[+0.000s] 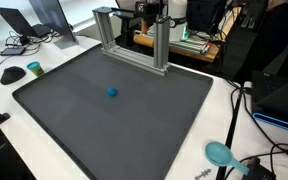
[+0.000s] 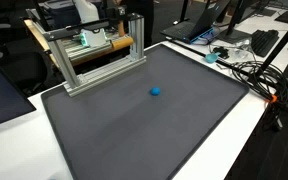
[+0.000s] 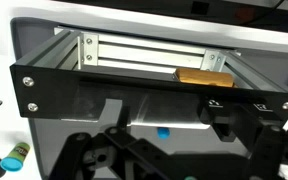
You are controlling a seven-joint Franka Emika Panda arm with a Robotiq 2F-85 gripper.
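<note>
My gripper shows at the bottom of the wrist view, its two dark fingers set wide apart with nothing between them. It hangs above a metal-framed rack, whose black front bar (image 3: pixel 59 98) passes beneath the fingers. Inside the rack hangs an orange-brown block (image 3: pixel 204 77), partly covered by the bar. A small blue object (image 1: pixel 112 92) rests alone on the grey table mat (image 1: pixel 74 125); exterior view 2 shows the same blue object (image 2: pixel 155 91). The gripper's fingers cannot be made out clearly in either exterior view.
The silver rack (image 1: pixel 134 55) stands at the mat's far edge in exterior view 1. A green cup (image 1: pixel 35 69) and a black rounded item (image 1: pixel 12 75) sit beyond the mat, near laptops. Most of the mat is bare.
</note>
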